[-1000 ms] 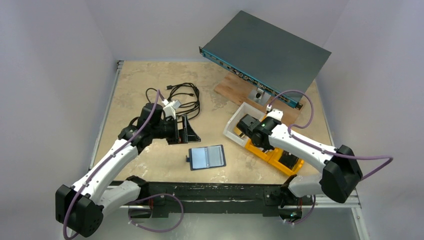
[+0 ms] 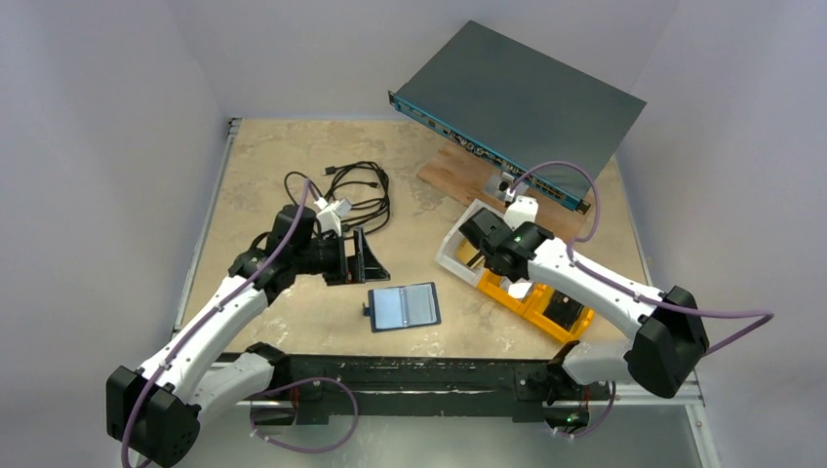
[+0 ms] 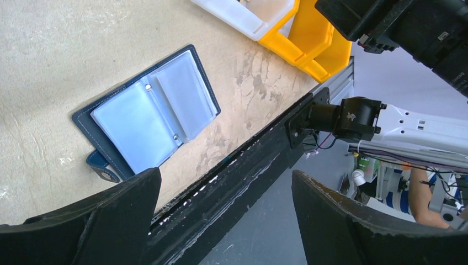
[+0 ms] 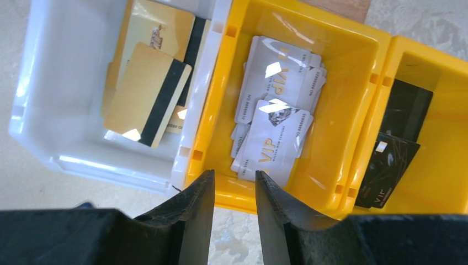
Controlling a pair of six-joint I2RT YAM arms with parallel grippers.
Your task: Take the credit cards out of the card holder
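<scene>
The card holder (image 2: pixel 404 306) lies spread open near the table's front edge, its clear sleeves (image 3: pixel 144 130) facing up with no card visible in them. My left gripper (image 2: pixel 374 257) is over the table just behind the holder, fingers wide apart and empty. The right gripper is above the bins, its fingers parted and nothing between them. White VIP cards (image 4: pixel 276 138) lie piled in the middle yellow bin (image 4: pixel 342 138). Gold cards (image 4: pixel 146 94) rest in the white bin (image 4: pixel 60 110), and black cards (image 4: pixel 386 168) in the right-hand yellow bin (image 4: pixel 441 160).
A coiled black cable (image 2: pixel 371 195) lies behind the left gripper. A large dark rack unit (image 2: pixel 527 107) overhangs the back right, above a wooden board (image 2: pixel 451 174). Bare tabletop lies between the holder and the bins.
Over the bins, the right arm has shifted slightly leftward and back. The left arm and the card holder stay practically in place.
</scene>
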